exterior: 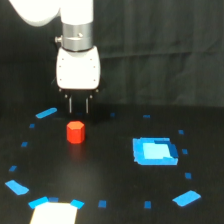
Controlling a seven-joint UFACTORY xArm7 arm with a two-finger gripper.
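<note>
A small red block [76, 132] rests on the dark table, left of the middle. Above it, and slightly behind it in the picture, my white gripper [78, 106] hangs with its two dark fingers pointing down. The fingers stand apart and only dark background shows between them, so the gripper is open. A visible gap separates the fingertips from the top of the block.
A blue-bordered square with a pale centre [156, 151] lies to the right. A white patch with blue edging [53, 212] sits at the front left. Blue tape strips and small blue marks dot the table; its middle is clear.
</note>
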